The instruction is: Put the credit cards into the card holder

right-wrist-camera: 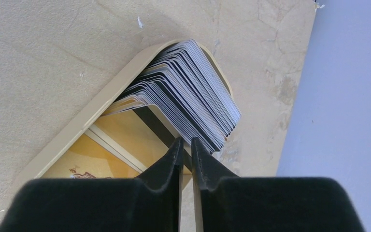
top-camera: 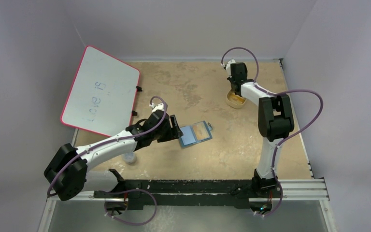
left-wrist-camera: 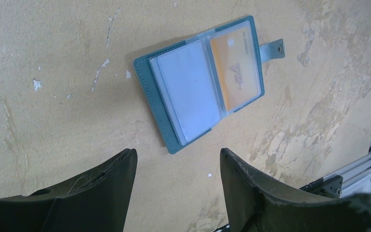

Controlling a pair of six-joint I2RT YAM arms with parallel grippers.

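Note:
A stack of cards [right-wrist-camera: 188, 89] leans in a cream box [right-wrist-camera: 58, 140] at the back right, also seen in the top view [top-camera: 234, 101]. My right gripper is down in it at the stack's lower edge, fingers close together; whether a card is between them is unclear. The blue card holder [top-camera: 188, 135] lies open at the centre front, with clear sleeves [left-wrist-camera: 234, 63] on both halves. My left gripper stands open beside it, nothing between its fingers.
A whiteboard [top-camera: 99, 92] with a red frame stands at the left. A small round object [top-camera: 129, 157] is by the left arm. The middle of the table around the card holder is mostly clear.

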